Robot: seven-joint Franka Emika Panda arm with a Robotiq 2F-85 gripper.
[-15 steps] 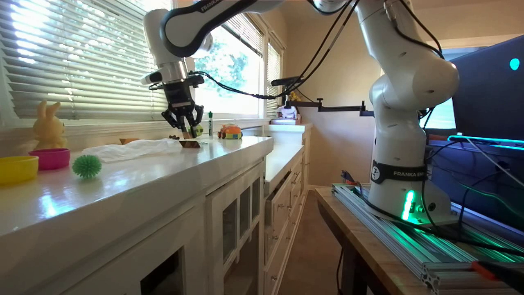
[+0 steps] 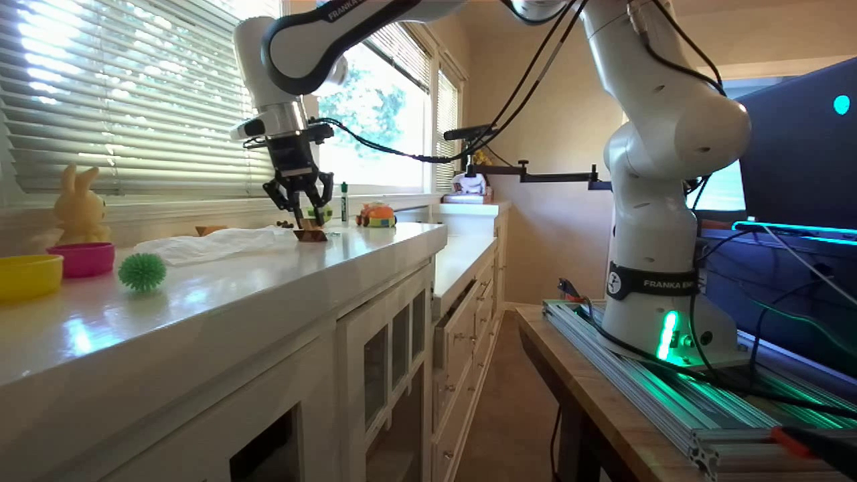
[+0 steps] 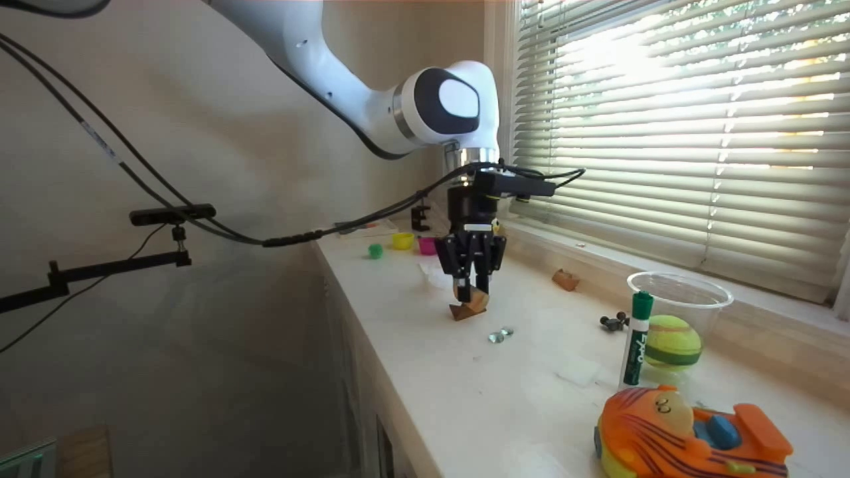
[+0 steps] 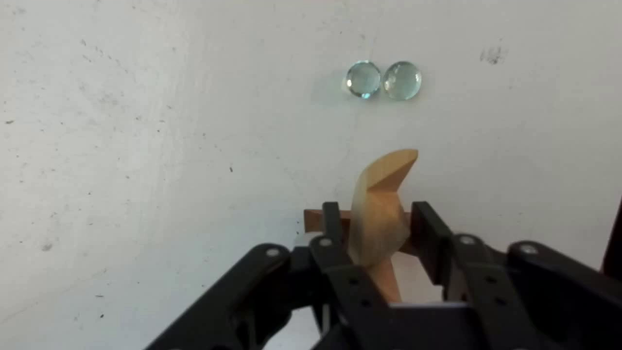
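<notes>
A light wooden piece [image 4: 376, 224] with a curved, pointed end stands between the fingers of my gripper in the wrist view. The fingers stand apart, with narrow gaps showing beside the wood. Beneath it is a darker wooden piece [image 4: 313, 220], which rests on the white counter and is partly covered by the fingers. Exterior view 2 has my gripper [image 3: 473, 295] low over the counter, the light piece [image 3: 479, 301] sitting on or against the dark one [image 3: 465, 313]. Whether the two touch firmly cannot be told.
Two clear glass beads [image 4: 402, 80] lie close by. Another wooden block [image 3: 566, 279] is near the window. A marker [image 3: 635, 342], a clear cup [image 3: 701, 299] with a ball and an orange toy car [image 3: 649, 434] stand to one side; a spiky green ball [image 2: 142, 272] and bowls to the other.
The fingers have spread apart around the light wooden piece. The arm and the dark piece look almost unmoved.
</notes>
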